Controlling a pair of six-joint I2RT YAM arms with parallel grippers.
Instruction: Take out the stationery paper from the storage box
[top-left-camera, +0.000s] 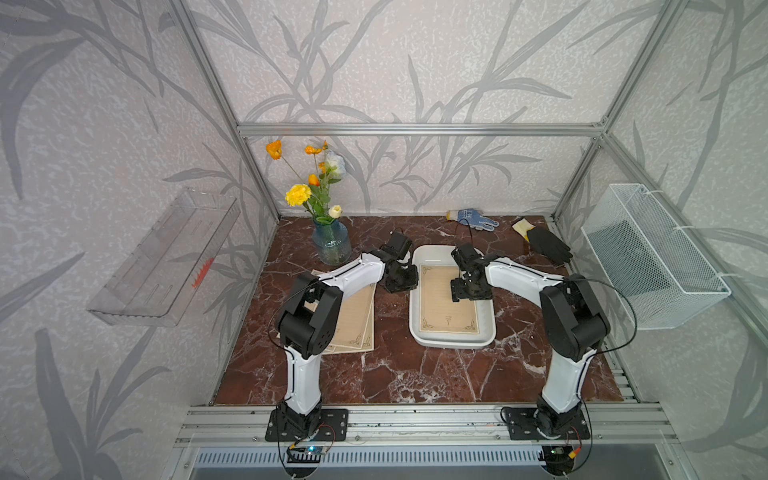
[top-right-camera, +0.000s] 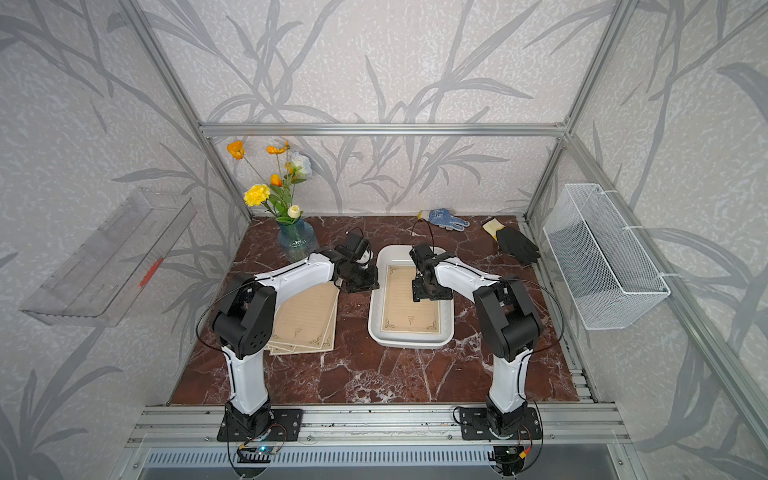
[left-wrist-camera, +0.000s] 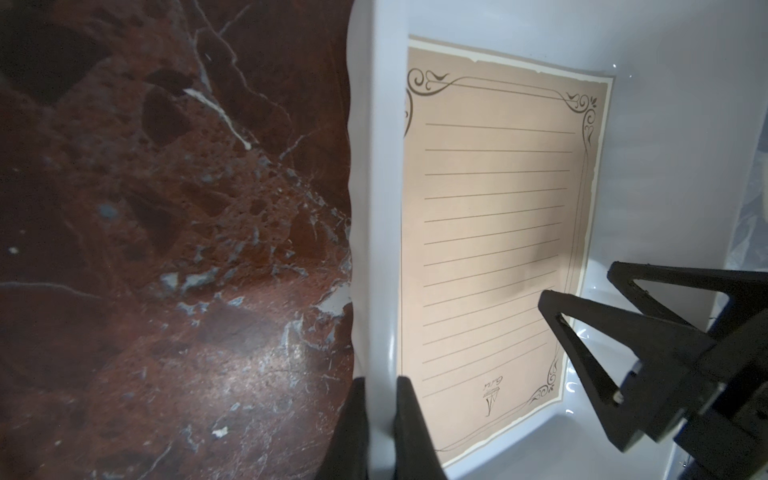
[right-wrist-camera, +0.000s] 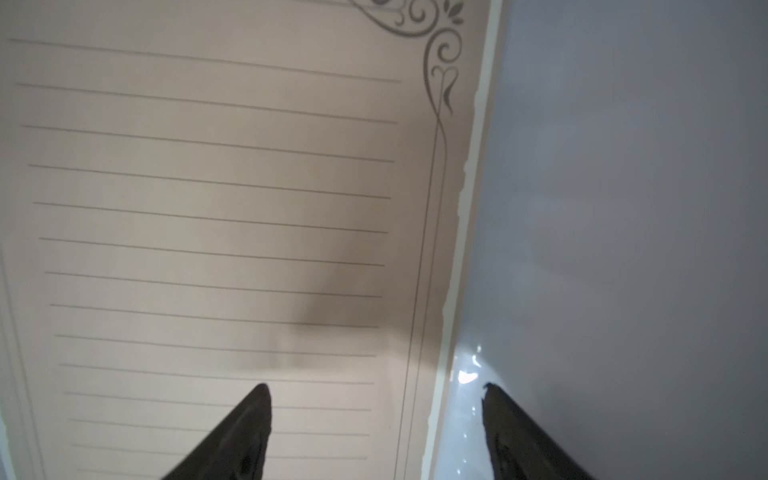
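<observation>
The white storage box (top-left-camera: 417, 339) stands on the table with a beige lined sheet of stationery paper (top-left-camera: 448, 316) lying flat inside. My left gripper is shut on the box's left rim (left-wrist-camera: 377, 200), one finger on each side of it. Inside the box, above the paper's right edge, my right gripper is open with nothing between its fingers. In the right wrist view the paper (right-wrist-camera: 232, 216) lies under the left finger and bare box floor (right-wrist-camera: 600, 240) under the right one. Part of the sheet is hidden by the right gripper in the top views.
Several more beige sheets (top-right-camera: 300, 320) lie on the table to the left, partly under the left arm. A glass vase of flowers (top-left-camera: 331, 241) stands behind them. Gloves (top-left-camera: 473, 219) lie at the back edge. The table in front of the box is clear.
</observation>
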